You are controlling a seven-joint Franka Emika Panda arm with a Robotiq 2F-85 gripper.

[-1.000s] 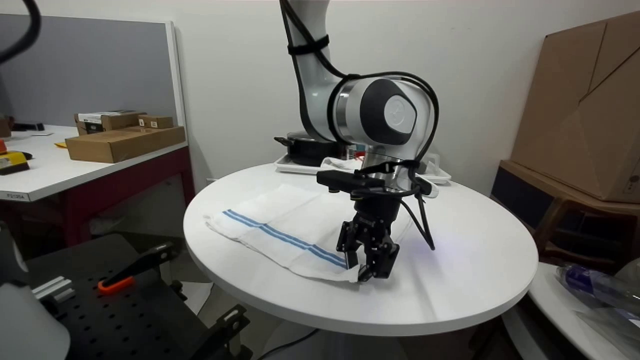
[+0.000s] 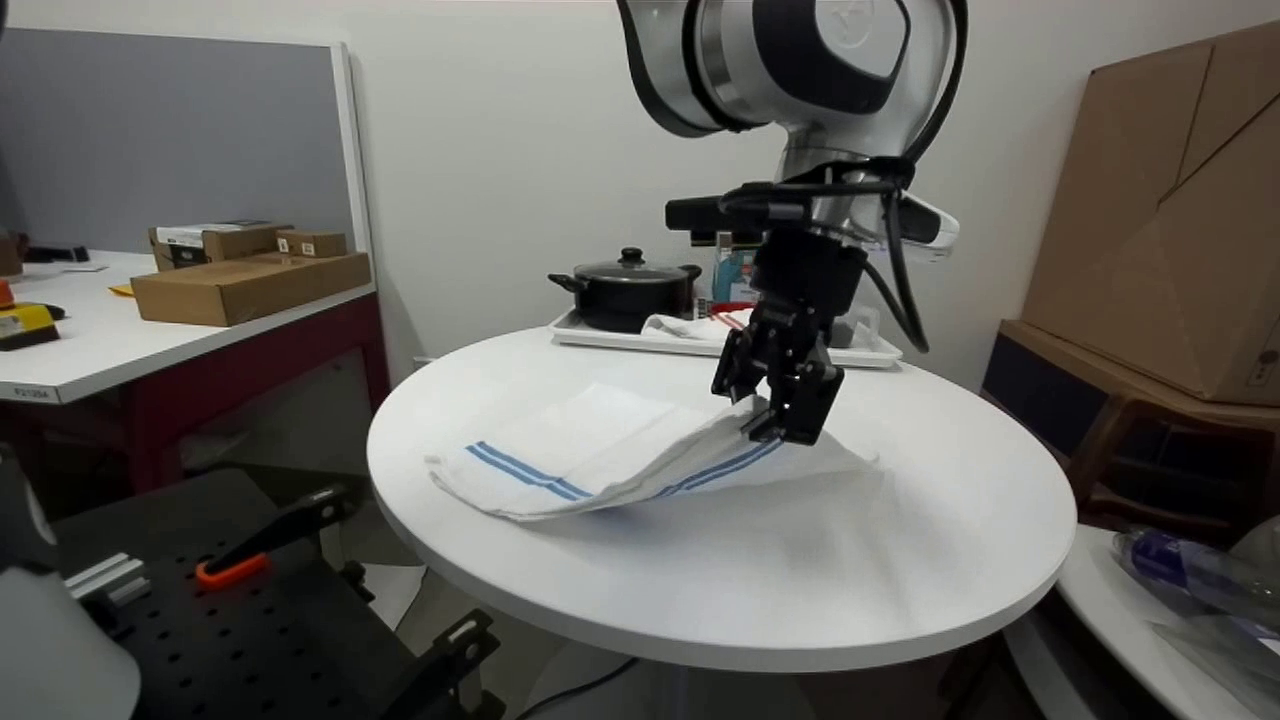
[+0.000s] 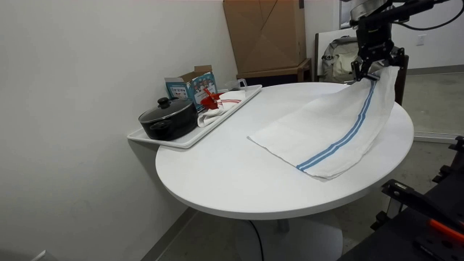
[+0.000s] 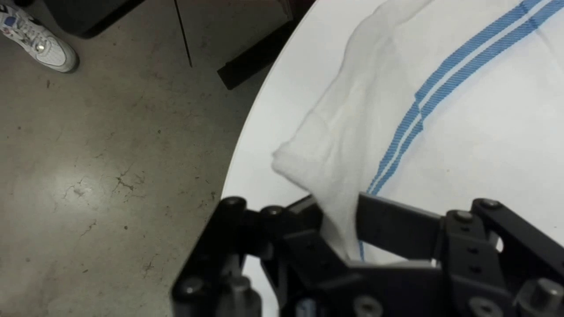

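Observation:
A white towel with a double blue stripe [image 2: 576,438] rests partly on the round white table [image 2: 768,588], its near corner lifted clear of the surface. My gripper [image 2: 763,422] is shut on that corner. From the other side, the cloth [image 3: 322,124] rises in a slope from the tabletop to the gripper [image 3: 367,77]. In the wrist view, a bunched fold of towel [image 4: 341,158] passes between the dark fingers, and a loose flap sticks out past them. The towel's underside is mostly hidden.
Along the table's back edge sits a white tray [image 3: 195,139] carrying a black lidded pot [image 3: 169,119], an open box [image 3: 202,87], a red item and a red-striped cloth [image 3: 226,104]. The table's left part in exterior view 2 is bare.
A second ago the towel lay flat with my gripper low at its near corner. The gripper has since risen and moved back and to the right in exterior view 1, pulling the corner up.

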